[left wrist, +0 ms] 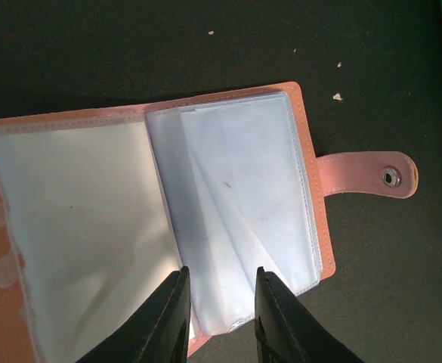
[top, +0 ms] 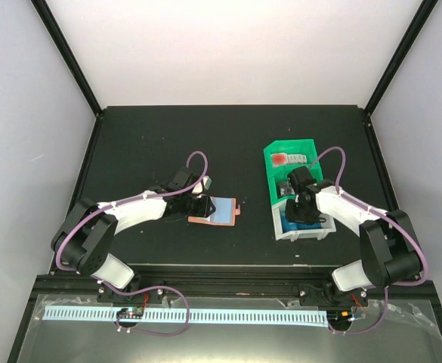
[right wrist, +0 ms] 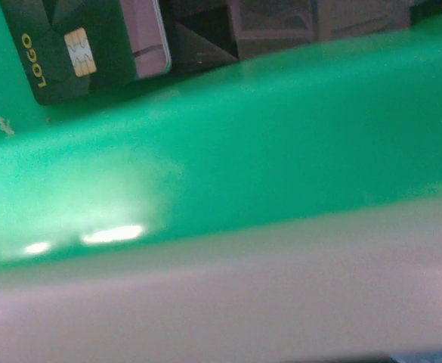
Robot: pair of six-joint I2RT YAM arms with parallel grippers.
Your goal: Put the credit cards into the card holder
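The card holder [left wrist: 239, 181] lies spread out on the dark table, pinkish-orange with clear sleeves and a snap strap [left wrist: 368, 174] pointing right. Over its lower edge, my left gripper is open, its two fingers apart and only the holder's sleeves seen through the gap. My right gripper [top: 290, 215] is over the front white bin, above something blue [top: 296, 225] inside it. Its fingers do not show in the right wrist view, so their state is unclear. A dark card [right wrist: 92, 53] with gold lettering and a chip lies in a green bin.
Two joined green bins [top: 268, 165] stand behind the white bin [top: 281, 234]; a red card [top: 279, 159] and a pale one [top: 296, 159] lie in the rear bin. Bin walls rise close around my right gripper. Table between holder and bins is clear.
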